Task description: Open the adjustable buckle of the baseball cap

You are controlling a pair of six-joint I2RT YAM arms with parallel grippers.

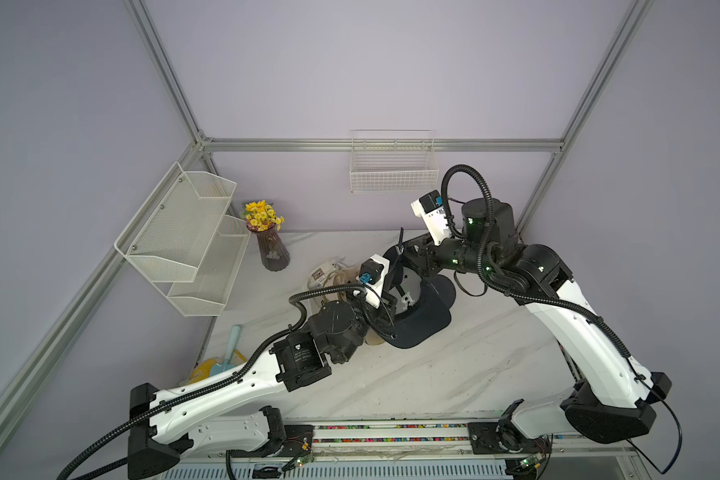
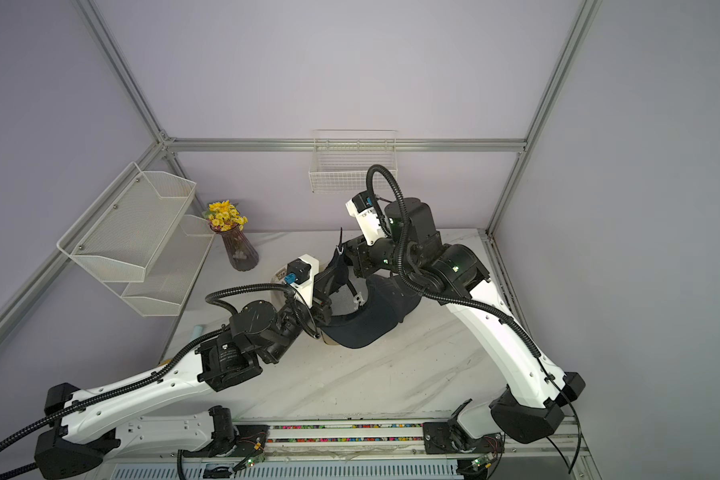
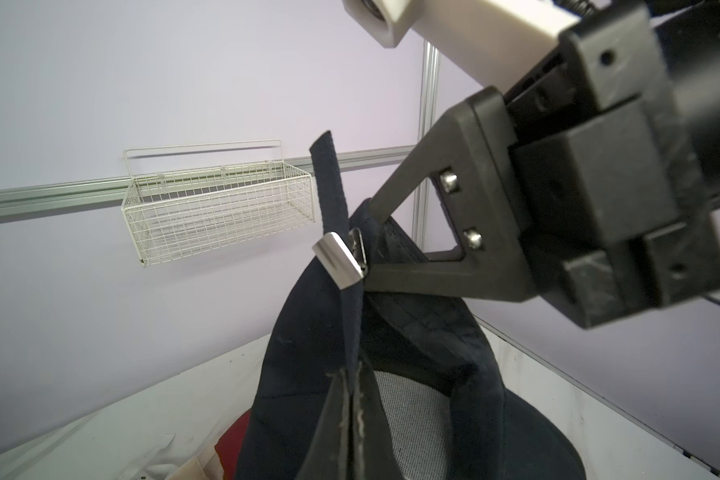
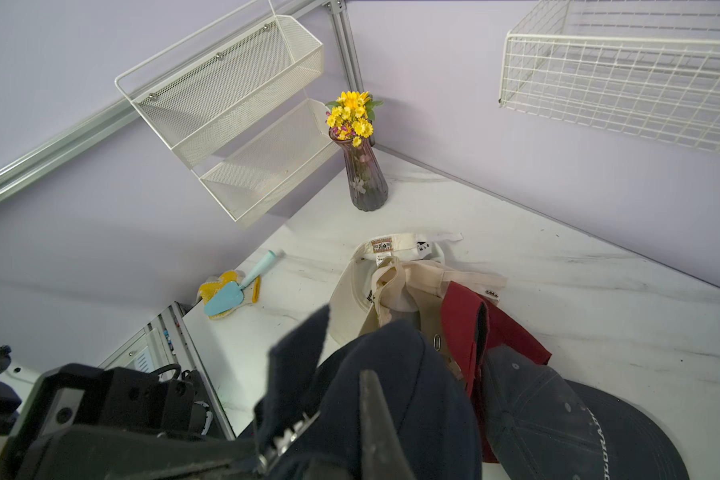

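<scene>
The dark navy cap [image 3: 288, 352] is held up above the table between both grippers. In the left wrist view its strap [image 3: 328, 180] runs up through a silver buckle [image 3: 337, 260], its free end upright. My left gripper is shut on the strap below the buckle. My right gripper is at the cap's upper band beside the buckle; its fingertips are partly hidden by fabric and it appears shut on the cap. In the right wrist view the buckle is largely hidden.
Cream, tan, red and grey caps [image 4: 552, 432] lie on the white table [image 4: 616, 304]. A flower vase [image 4: 364, 180] stands at the back left, near wall shelves [image 4: 268, 172]. A trowel [image 4: 224, 297] lies at the left edge; a wire basket [image 3: 216, 232] hangs behind.
</scene>
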